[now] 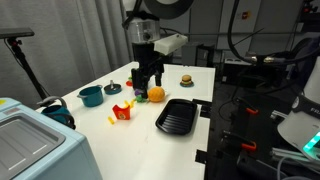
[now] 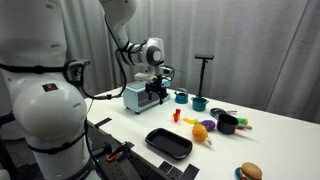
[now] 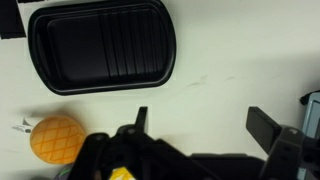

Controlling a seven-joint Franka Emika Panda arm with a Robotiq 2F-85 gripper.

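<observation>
My gripper (image 1: 147,87) hangs open over the table, its fingers wide apart in the wrist view (image 3: 200,122) with only bare white tabletop between them. In exterior view 2 the gripper (image 2: 161,88) is near the blue-and-white appliance. A black rectangular tray (image 1: 178,117) lies flat and empty; in the wrist view the tray (image 3: 85,50) is at the upper left. An orange round object (image 3: 57,140) sits below the tray there. A red object (image 1: 121,112) with yellow pieces beside it stands on the table; something yellow (image 3: 122,174) is partly hidden behind the gripper.
The blue-and-white appliance (image 1: 40,150) fills the near left. A teal pot (image 1: 91,96) stands behind it. A black pot (image 2: 227,124), a purple object (image 2: 207,123) and a toy burger (image 2: 250,171) are elsewhere on the table. Bare tabletop lies between tray and appliance.
</observation>
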